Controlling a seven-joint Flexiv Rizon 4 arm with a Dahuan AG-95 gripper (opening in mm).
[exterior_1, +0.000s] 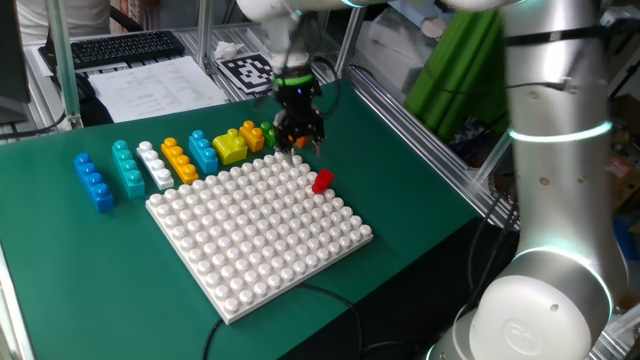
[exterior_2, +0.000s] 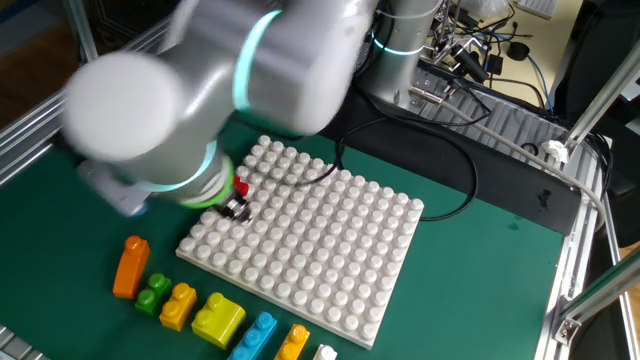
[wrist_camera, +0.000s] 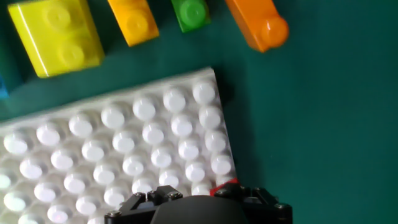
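Note:
A red brick (exterior_1: 322, 181) stands at the edge of the white studded baseplate (exterior_1: 255, 235), looking tilted; whether it is pressed onto the studs I cannot tell. In the second exterior view the red brick (exterior_2: 240, 187) is partly behind my wrist. My gripper (exterior_1: 300, 152) hangs over the plate's far corner, a short way from the red brick, its fingers spread and nothing visible between them. At the bottom of the wrist view, only a sliver of the red brick (wrist_camera: 225, 185) shows behind the gripper's right finger.
Along the plate's far side lie loose bricks: an orange one (exterior_2: 131, 267), a green one (exterior_2: 153, 294), a yellow-green one (exterior_2: 218, 319), a dark blue one (exterior_1: 94, 183) and several others. A black cable (exterior_2: 470, 170) runs beside the plate. Green table right of the plate is clear.

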